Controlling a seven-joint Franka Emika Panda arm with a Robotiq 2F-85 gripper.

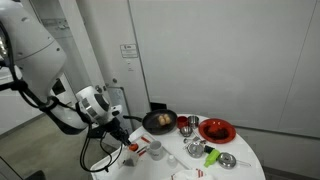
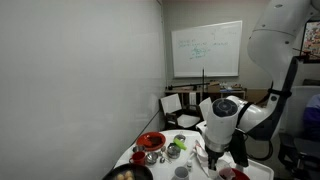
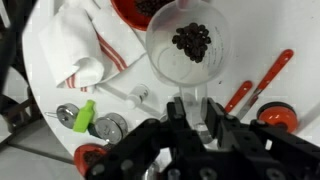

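Note:
In the wrist view my gripper is shut on the near end of a pale, scoop-like round container [image 3: 165, 48]. Dark beans [image 3: 192, 42] lie heaped inside its far half. Partly past the upper edge of that view is a red bowl [image 3: 130, 12], also with dark beans in it. From the side, my gripper [image 1: 125, 138] hangs low over the left part of the round white table, with the pale container just below it. Exterior view 2 shows the gripper [image 2: 222, 158] at the near right; its dark fingers reach down to the pale container there.
A striped white towel [image 3: 100, 48], a green bottle [image 3: 85, 116] and red-handled utensils [image 3: 268, 72] lie around the gripper. Farther back stand a black pan [image 1: 160, 122], a large red bowl [image 1: 217, 139] and several metal pots. A white mug [image 1: 155, 150] stands nearby.

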